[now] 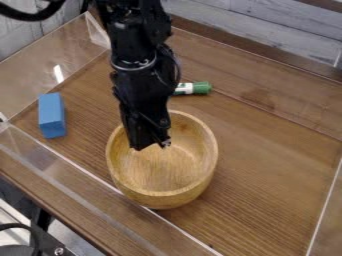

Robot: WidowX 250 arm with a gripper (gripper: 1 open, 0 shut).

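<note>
The black gripper [147, 134] hangs over the rear left part of a wooden bowl [163, 178], its tips at about rim height. It is shut, and nothing shows between its fingers. The bowl's back left edge is partly hidden behind it. A blue block [52, 115] stands on the wooden table at the left. A small green and white cylinder [193, 88] lies behind the gripper, partly hidden by it.
The wooden table [267, 170] is clear to the right of the bowl. Clear plastic edging runs along the left and front. A pale planked wall stands at the back, and cables hang at the bottom left.
</note>
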